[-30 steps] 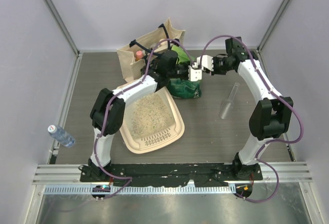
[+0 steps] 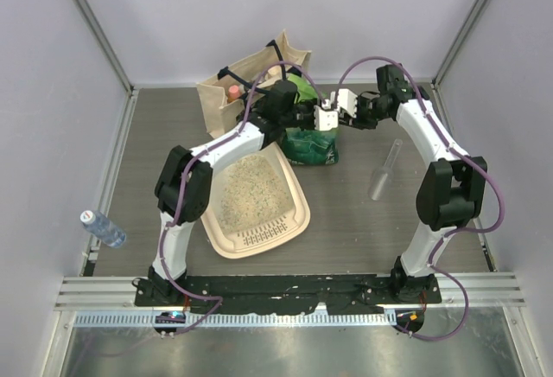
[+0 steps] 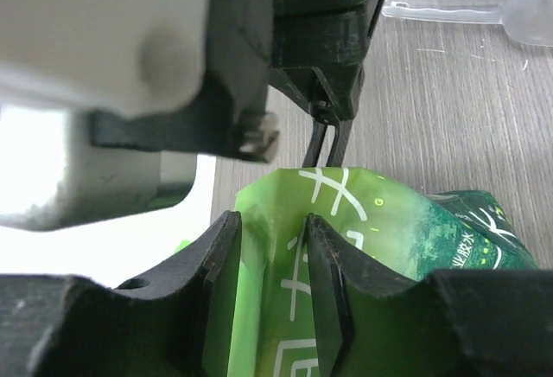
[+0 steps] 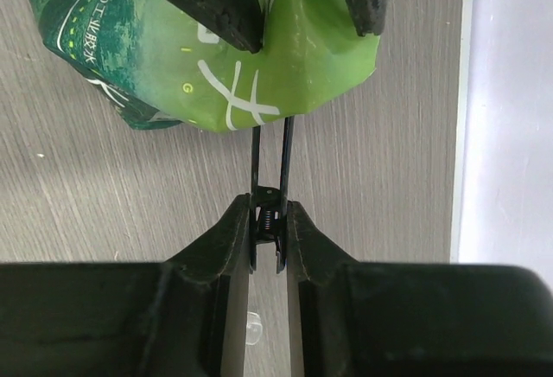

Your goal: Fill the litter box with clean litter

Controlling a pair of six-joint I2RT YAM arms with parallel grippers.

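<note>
A green plastic bag (image 2: 313, 148) with white print stands behind the litter box, partly covered by my arms. My left gripper is over its upper part, the fingers apart, with green plastic (image 3: 298, 195) showing between the fingers. Whether both fingers press on the plastic I cannot tell. From the right, my right gripper is shut on small black spring snips (image 4: 267, 208). Their two thin blades stand slightly apart and reach the bag's edge. The cream litter box (image 2: 298, 213) has a layer of pale litter (image 2: 251, 200) inside.
A beige tote (image 2: 212, 105) holding items stands at the back, next to the bag. On the right lies a clear scoop-like tool (image 2: 382, 174); a blue-labelled bottle (image 2: 104, 228) is at the far left. The table between box and clear tool is free.
The right arm has shifted very slightly left, and the left arm a touch right. Bag, litter box and the other objects look unmoved.
</note>
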